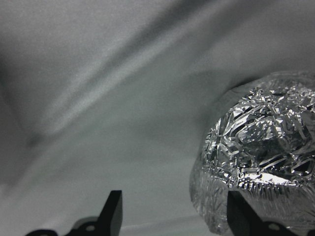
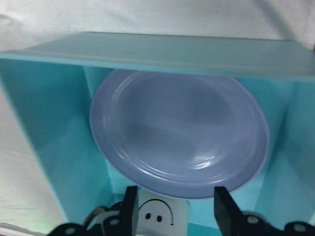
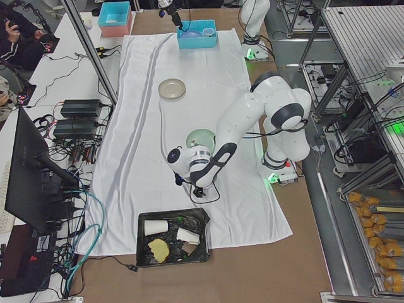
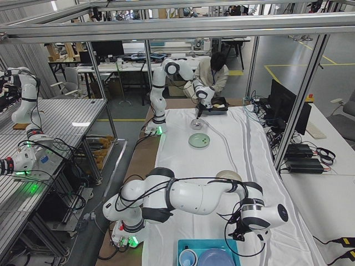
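Observation:
My left gripper is open, low over the white cloth beside a crinkled foil-covered round item (image 1: pixel 258 140), whose edge lies by one finger. In the left camera view the arm largely hides that item. My right gripper is open above a turquoise bin (image 2: pixel 47 128), which holds a lavender-blue plate (image 2: pixel 177 123) and a smaller container with a drawn face (image 2: pixel 155 216).
A green plate (image 4: pixel 199 140) and a beige plate (image 3: pixel 172 88) lie on the cloth. A black tray (image 3: pixel 173 259) with white pieces and a yellow piece stands at the near edge. The cloth's left side is clear.

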